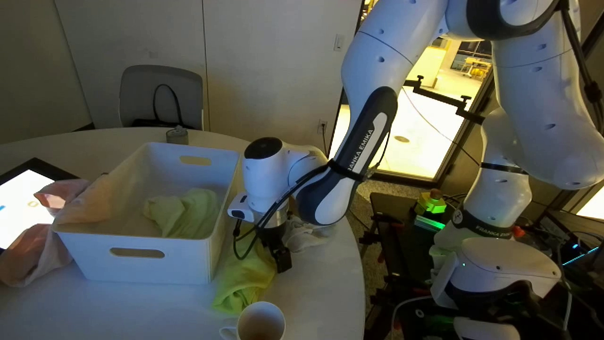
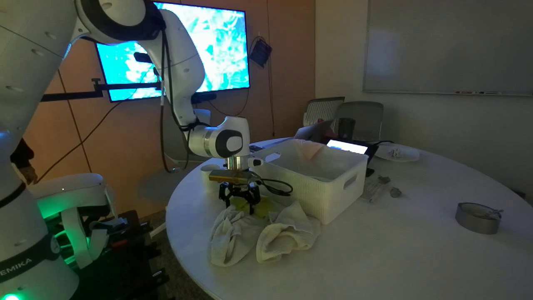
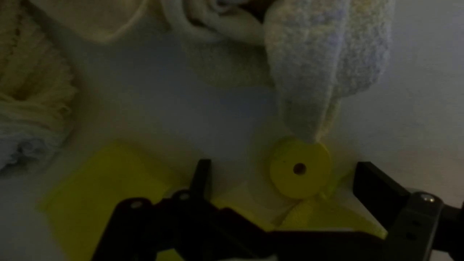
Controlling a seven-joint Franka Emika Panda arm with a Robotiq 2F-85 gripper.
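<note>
My gripper stands open, pointing down low over the table, its two black fingers wide apart. Between and just beyond the fingertips the wrist view shows a round yellow piece with a small hole [image 3: 301, 169], with nothing gripped. A yellow-green cloth [image 1: 246, 277] lies crumpled on the table under and beside the gripper. Whitish towels [image 2: 287, 234] are bunched up close by; in the wrist view one towel's tip [image 3: 311, 104] reaches the round yellow piece. Another yellow-green cloth [image 1: 189, 214] rests inside the white bin [image 1: 153, 277].
A white mug [image 1: 261, 323] stands near the yellow-green cloth. Pink cloth [image 1: 85, 207] hangs over the bin's far-left side, near a lit screen [image 1: 20, 204]. In exterior view 2, a roll of tape [image 2: 478, 218] sits on the open right side of the table.
</note>
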